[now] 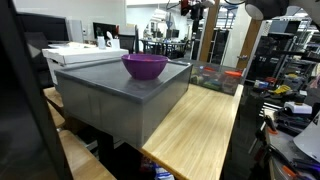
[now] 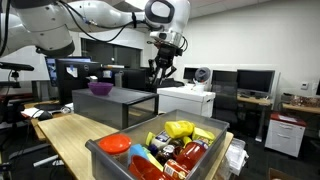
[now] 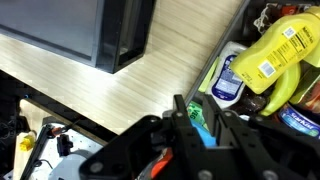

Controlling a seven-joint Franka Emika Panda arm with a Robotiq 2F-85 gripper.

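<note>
My gripper [image 2: 163, 80] hangs high over the grey bin [image 2: 112, 176], pointing down. Its fingers stand open, with nothing visible held. In the wrist view, the gripper shows as dark shapes at the bottom, hiding part of the bin. The bin holds a yellow bottle [image 3: 272, 55], a white bottle with a blue label [image 3: 228, 85], a red round dish [image 2: 114, 144] and several other colourful items. Far from the gripper, a purple bowl [image 1: 145, 66] rests on top of a grey box [image 1: 120, 97].
A bare wooden tabletop [image 1: 195, 135] lies between the grey box and the bin. Along the back stand monitors [image 2: 254, 81] and a white cabinet [image 2: 284, 137]. In the wrist view, an open-sided dark frame [image 3: 130, 35] shows at upper left.
</note>
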